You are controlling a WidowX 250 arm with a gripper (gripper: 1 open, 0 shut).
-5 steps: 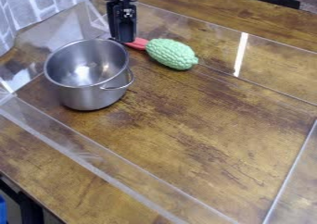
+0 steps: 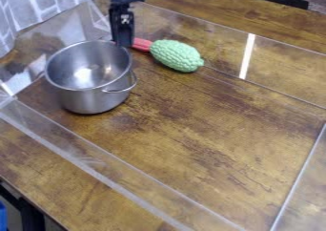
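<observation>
My black gripper [image 2: 124, 36] hangs at the top of the camera view, just behind the steel pot [image 2: 88, 77], low over the red end of an object at the pot's back right. A green bumpy corn-like toy [image 2: 177, 55] lies right of the pot, beside that red piece [image 2: 143, 45]. The pot is upright and looks empty. The gripper's fingertips are small and dark, so whether they are open or shut, or touch the red piece, I cannot tell.
Clear plastic walls border the wooden table [image 2: 216, 139] on several sides. The middle and right of the table are bare. A patterned cloth or panel is at the upper left.
My gripper has come down slightly since about a second ago; the pot, green toy and red piece look unmoved.
</observation>
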